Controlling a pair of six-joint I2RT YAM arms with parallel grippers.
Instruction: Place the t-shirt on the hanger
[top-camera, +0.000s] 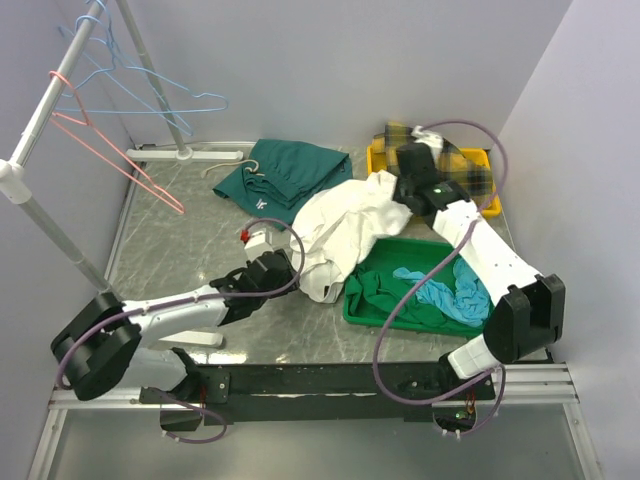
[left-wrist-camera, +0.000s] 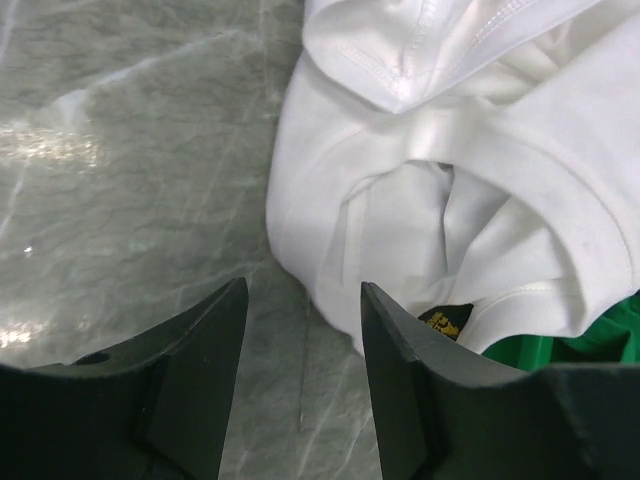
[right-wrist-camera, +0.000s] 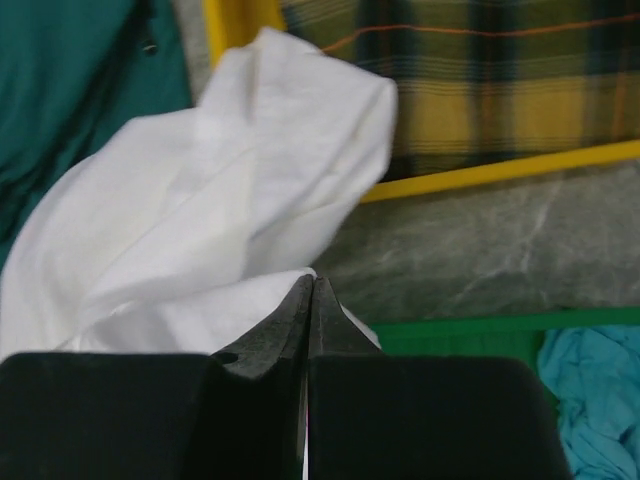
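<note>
A rumpled white t-shirt (top-camera: 345, 225) lies mid-table, partly over the rim of the green tray. In the left wrist view my left gripper has its fingers apart, beside the lower edge of the white cloth (left-wrist-camera: 310, 190). My right gripper (top-camera: 402, 196) is at the cloth's far right end. The right wrist view shows the right fingers (right-wrist-camera: 298, 318) closed together over white cloth (right-wrist-camera: 200, 225); no fold clearly shows between them. An orange hanger (top-camera: 98, 135) and several blue hangers (top-camera: 165, 110) hang on the rack.
A folded dark green garment (top-camera: 285, 178) with a beige hanger hook (top-camera: 235, 164) lies behind the white cloth. The green tray (top-camera: 400, 322) holds green and turquoise cloth. Plaid cloth fills the yellow tray (top-camera: 489, 208). Table at left is clear.
</note>
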